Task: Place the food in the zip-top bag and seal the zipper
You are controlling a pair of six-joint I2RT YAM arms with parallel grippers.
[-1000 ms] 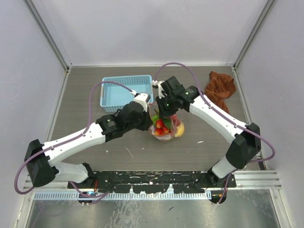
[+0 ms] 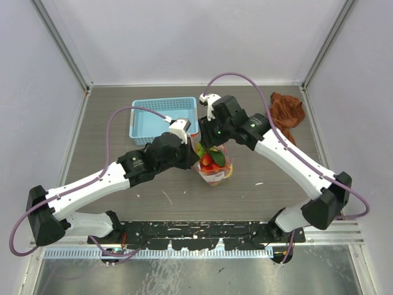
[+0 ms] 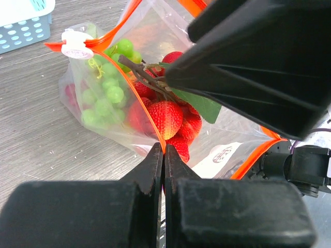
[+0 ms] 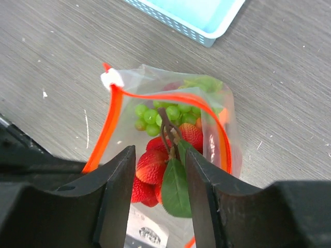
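Observation:
The clear zip bag [image 2: 213, 176] with orange zipper edges gapes open at the middle of the table. Red strawberries [image 3: 166, 119], green grapes [image 3: 115, 94] and a dark stem with a green leaf [image 4: 176, 187] lie in it. In the left wrist view, my left gripper is shut on the bag's orange zipper edge, at the left of the mouth. My right gripper hangs over the mouth, its fingers parted. Stem and leaf show in the gap between them; no grip on either is visible. A white slider [image 3: 77, 43] sits at the zipper's far end.
A light blue basket [image 2: 149, 128], empty as far as it shows, stands behind the bag at the left. Brown cloth [image 2: 286, 112] lies crumpled at the back right. The front of the table is clear on both sides.
My left gripper has barely moved and stays at the bag's edge.

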